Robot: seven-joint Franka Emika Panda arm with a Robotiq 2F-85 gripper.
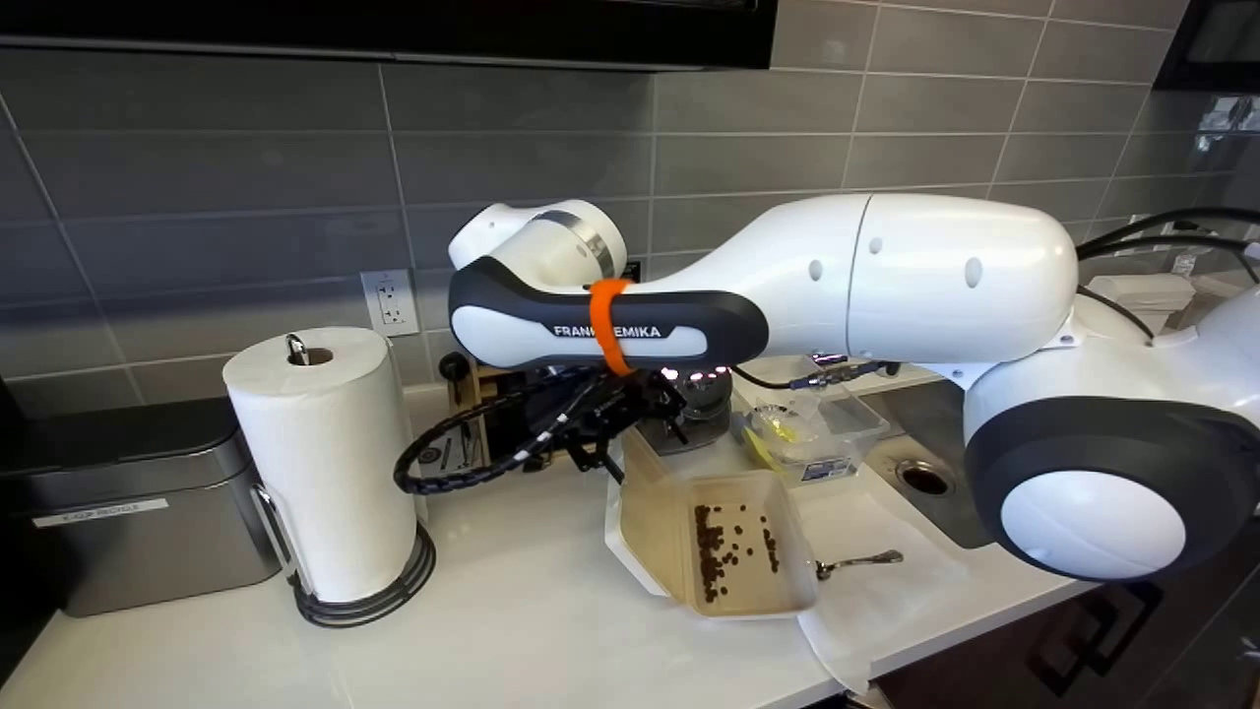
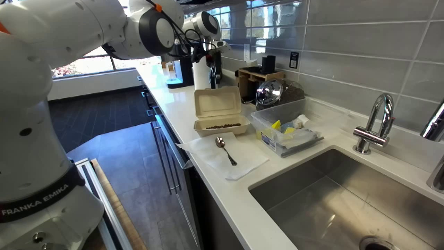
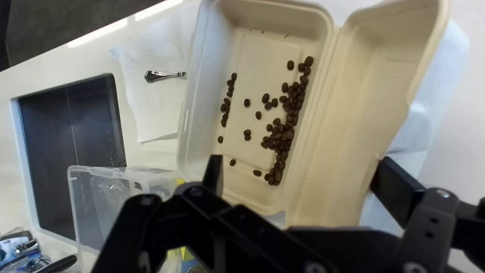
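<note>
A beige clamshell container (image 3: 254,50) lies with its lid (image 3: 359,100) raised. Dark coffee beans (image 3: 284,134) are scattered in its base, thickest along the hinge side. In the wrist view my gripper is open, its fingers (image 3: 396,186) wide apart. One finger is by the lid's outer edge and seems to touch it; the other overlaps the base's near corner in that view. Nothing is clamped between them. The gripper (image 2: 214,75) appears behind the lid in exterior view 2. A metal spoon (image 2: 224,150) rests on white paper (image 2: 249,162) beside the container.
A clear plastic bin (image 2: 266,133) with odds and ends stands beside the container, near the sink (image 2: 329,208). A glass jar (image 2: 291,93) is at the back wall. A paper towel roll (image 1: 325,461) stands left; the counter (image 1: 508,626) between it and the container is bare.
</note>
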